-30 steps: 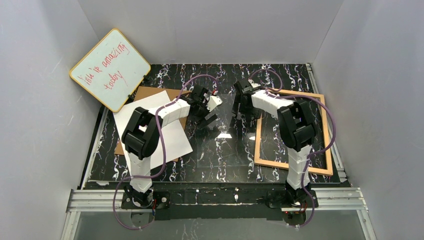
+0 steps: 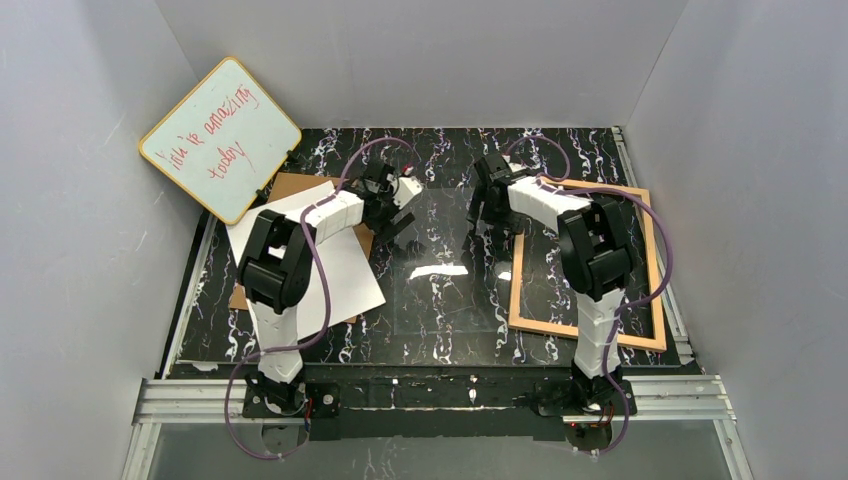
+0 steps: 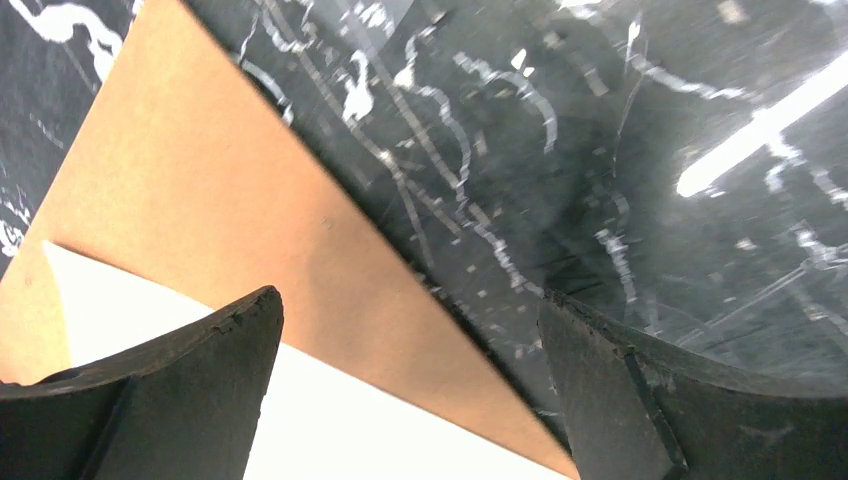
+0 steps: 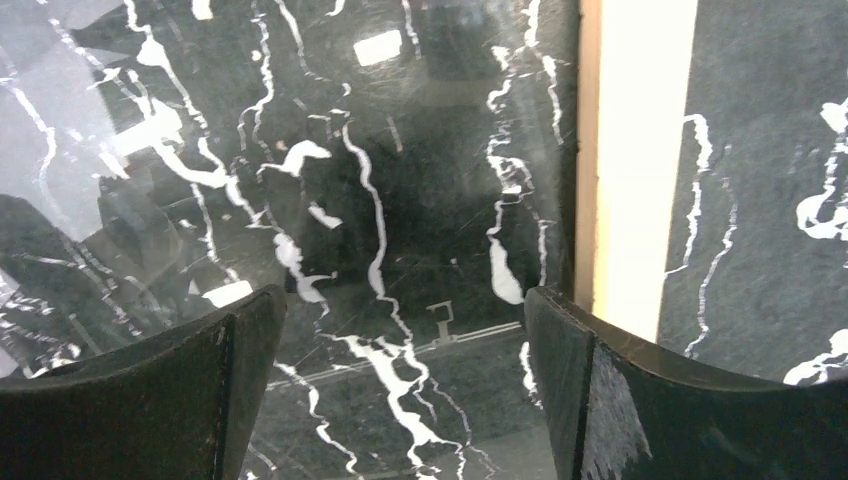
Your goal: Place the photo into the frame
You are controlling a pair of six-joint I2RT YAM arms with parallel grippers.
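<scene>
A blank white sheet [image 2: 345,285], perhaps the photo face down, lies on the left over a brown backing board [image 2: 290,184]. The light wooden frame [image 2: 516,285] lies empty on the right, dark marble showing inside it. Between them is a clear, glossy pane [image 2: 440,305], flat on the table. My left gripper stands open above the board's right edge, the white sheet's edge [image 3: 330,420] below its fingers. My right gripper is open too, over the pane's far right part and left of the frame's bar [image 4: 632,170]. Neither has anything between its fingers.
A whiteboard with red handwriting [image 2: 220,140] leans at the back left. Grey walls [image 2: 430,70] close off the back and sides. The strip of marble table [image 2: 440,150] behind the pane is bare.
My left gripper has moved left and slightly back, from over the pane toward the brown board. The right arm has barely shifted. White sheet, pane and frame lie where they were.
</scene>
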